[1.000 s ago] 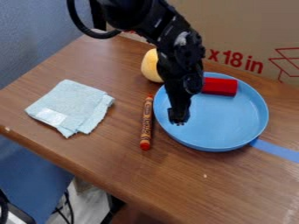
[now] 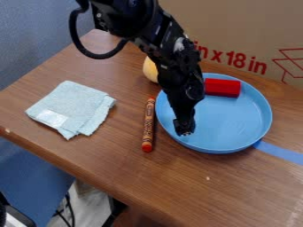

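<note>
The black robot gripper [image 2: 183, 120] points down over the left part of a blue plate [image 2: 231, 124]; whether its fingers hold anything or are open is hard to make out. A red block [image 2: 222, 87] lies at the back of the plate, right of the gripper. An orange-brown crayon-like stick [image 2: 148, 129] lies on the table just left of the plate. A yellow rounded object [image 2: 149, 69] sits behind, partly hidden by the arm.
A folded light-blue cloth [image 2: 71, 108] lies at the left of the wooden table [image 2: 142, 186]. A cardboard box [image 2: 254, 40] stands at the back. Blue tape [image 2: 284, 155] runs right of the plate. The front of the table is clear.
The arm and gripper have shifted slightly over the plate's left part. The objects on the table look unmoved.
</note>
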